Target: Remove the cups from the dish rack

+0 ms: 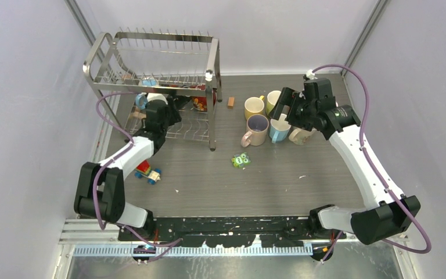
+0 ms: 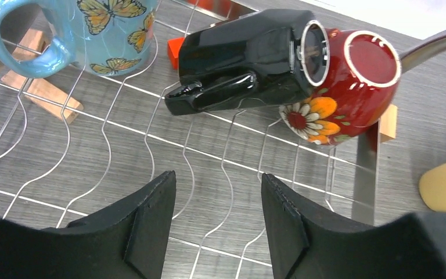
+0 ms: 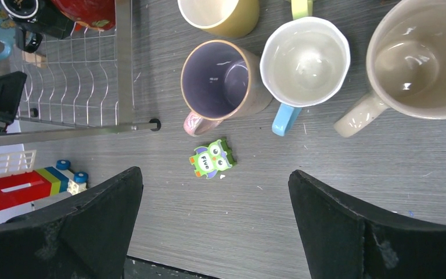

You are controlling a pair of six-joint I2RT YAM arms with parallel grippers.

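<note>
On the lower shelf of the metal dish rack lie a blue butterfly cup, a black cup and a red floral cup. My left gripper is at the rack's front, below these cups in its wrist view, part open with nothing between its fingers. My right gripper stands open above the table, over the cluster of unloaded cups, including a purple-lined mug, a light blue cup and a beige mug.
A green owl toy and a small wooden block lie on the table. A toy car sits in front of the rack's left end. The table's front middle is mostly clear.
</note>
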